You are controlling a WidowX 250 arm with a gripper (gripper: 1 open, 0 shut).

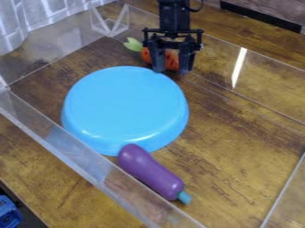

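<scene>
My black gripper (169, 57) reaches down from the top centre, over an orange carrot with green leaves (136, 45) at the back of the wooden tray. Its fingers straddle the carrot's orange body, which is partly hidden behind them; whether they touch it or are closed on it is unclear. A large blue disc (124, 105) lies upside down or flat in the middle left. A purple toy eggplant (152, 174) lies below it, near the front.
Clear plastic walls edge the tray on the left and front. The right half of the wooden floor (238, 125) is bare. A blue object (7, 212) sits outside at the lower left.
</scene>
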